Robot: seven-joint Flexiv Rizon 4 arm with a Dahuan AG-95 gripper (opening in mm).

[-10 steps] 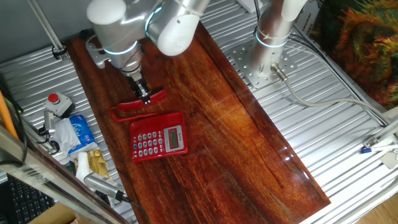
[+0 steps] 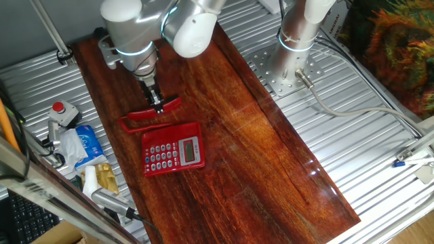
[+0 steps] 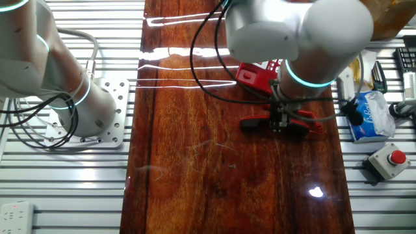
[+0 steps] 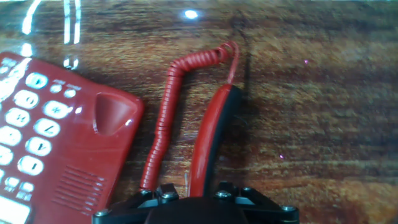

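The red handset of a desk phone lies beside its red base, off the cradle. My gripper is down at the handset's middle. In the wrist view, the handset stands on edge, red side left and black side right, its near part between my finger ends. Whether they press on it does not show clearly. A coiled red cord runs alongside the handset. The base's keypad is at the left of that view. The arm hides part of the base in exterior view 2.
The glossy wooden table is clear toward the arm's mount and the front. Beyond the table's edge lie a blue tissue pack, a red-topped button box and a white handheld device. Black cables hang from the arm.
The arm above the gripper has shifted slightly to the right and straightened up, with the gripper staying at the handset. The handset and base show no clear movement.
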